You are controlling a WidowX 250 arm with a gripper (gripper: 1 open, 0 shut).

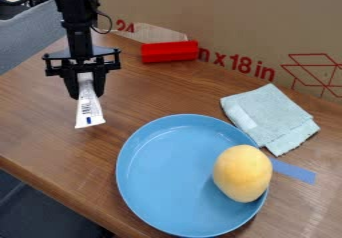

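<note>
My gripper (83, 74) hangs over the left side of the wooden table, shut on a white tube (88, 105) that points down toward the near left. A blue plate (167, 172) lies at the front right, with a yellow rounded object (242, 173) on its right part. The tube is apart from the plate, to its upper left.
A red block (170, 51) lies at the back, by a cardboard wall (254, 22). A folded light cloth (267, 117) and a strip of blue tape (293, 169) are at the right. The middle of the table is clear.
</note>
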